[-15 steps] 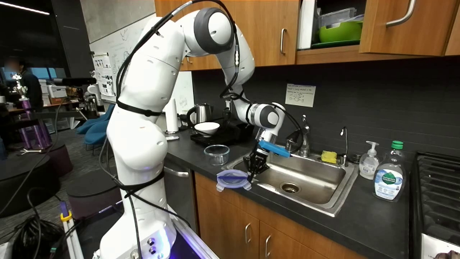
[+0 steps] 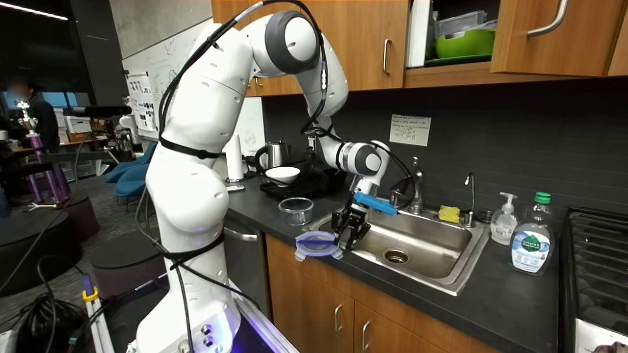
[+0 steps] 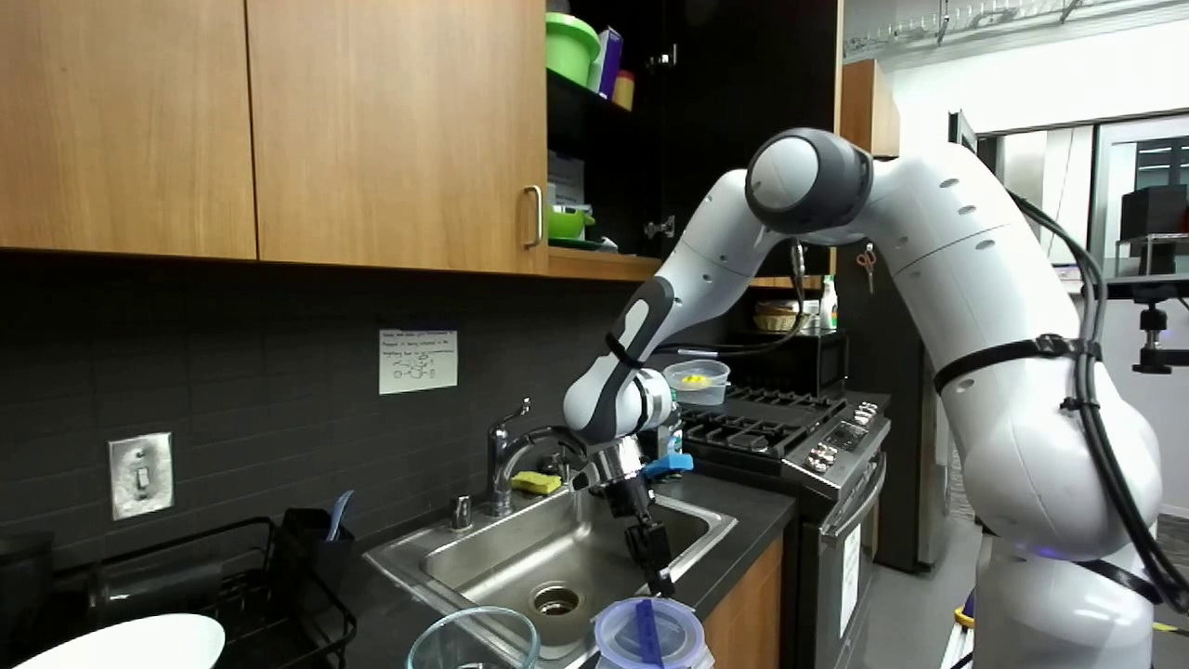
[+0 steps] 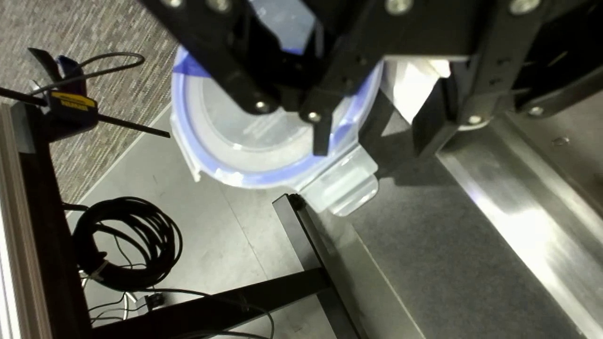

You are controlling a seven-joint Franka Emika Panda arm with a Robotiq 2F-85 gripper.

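A round clear plastic lid [image 2: 318, 243] with a blue rim and side tabs lies at the counter's front edge, partly overhanging it. My gripper [image 2: 344, 242] is at the lid's sink-side edge, its fingers apart. In the wrist view, one of the fingers [image 4: 321, 138] overlaps the lid's rim [image 4: 248, 179], while the other stands clear of the lid over the dark counter. Nothing shows clasped between them. From the other side, the lid [image 3: 649, 631] appears just below the fingertips. Whether a finger touches it is hard to tell.
A clear glass bowl [image 2: 295, 211] stands behind the lid on the counter [image 2: 262, 203]. The steel sink [image 2: 435, 247] lies right of the gripper, empty inside. Soap bottles [image 2: 531, 238] and a yellow sponge [image 2: 449, 214] stand farther right. Beyond the lid, the counter drops to the floor [image 4: 226, 243].
The gripper's fingers have spread from closed together to apart. The arm and the lid look almost unmoved.
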